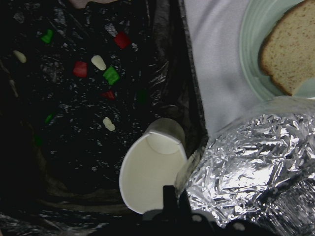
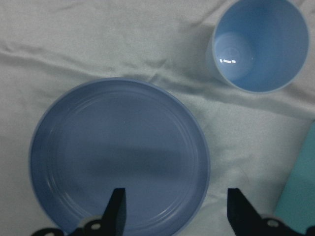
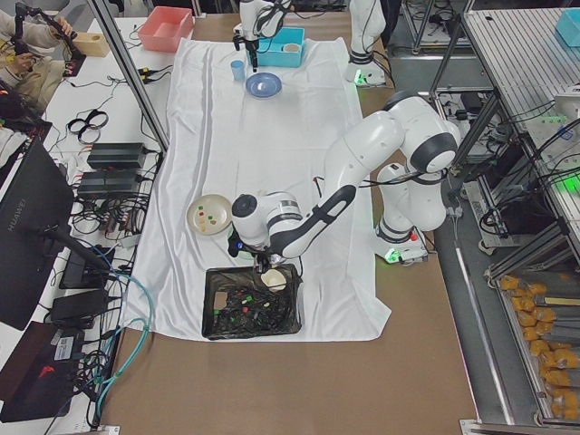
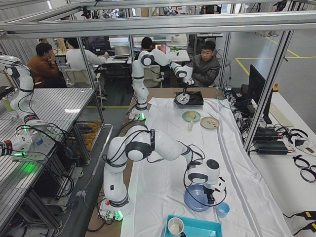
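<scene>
My left gripper (image 4: 183, 90) is shut on a crumpled silver foil object (image 1: 251, 162) over the black-lined tray (image 3: 219, 322). In the tray lie a white cup (image 1: 142, 182) and several small red, green and pale pieces. A slice of bread (image 1: 290, 49) rests on a green plate (image 1: 250, 54) beside it. My right gripper stands open above a blue plate (image 2: 118, 132), with a blue cup (image 2: 258, 44) next to the plate and nothing between its fingers.
A cream plate (image 4: 210, 126) with small pieces sits near the green plate. A teal bin (image 4: 202, 227) holding a mug (image 4: 175, 224) stands by the right arm. The middle of the white cloth is mostly clear.
</scene>
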